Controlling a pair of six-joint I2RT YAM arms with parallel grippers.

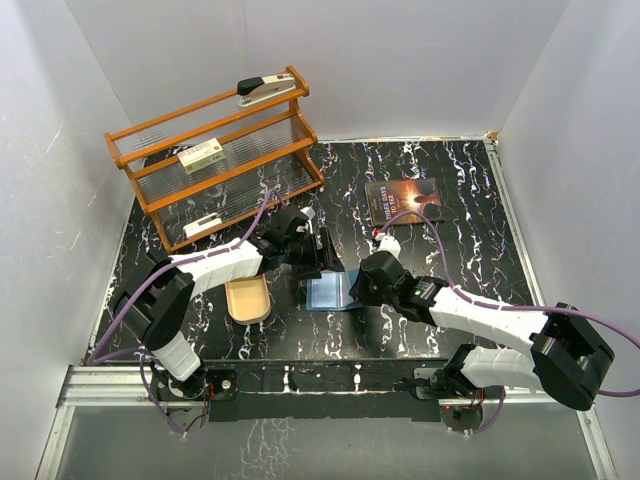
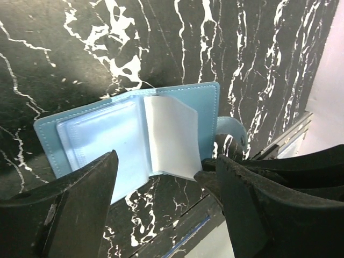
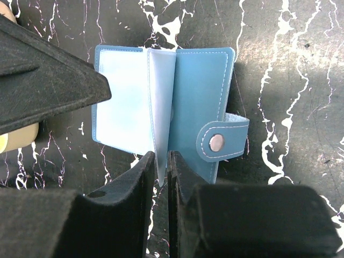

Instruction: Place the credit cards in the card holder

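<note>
The blue card holder lies open on the dark marble, with clear sleeves on the left and a snap tab on the right. My right gripper is shut on the tip of a raised clear sleeve. My left gripper stands open above the holder, its fingers either side of the sleeves. No separate card can be told apart.
A tan tray lies left of the holder. A wooden rack with staplers and a box stands at back left, a book at back right.
</note>
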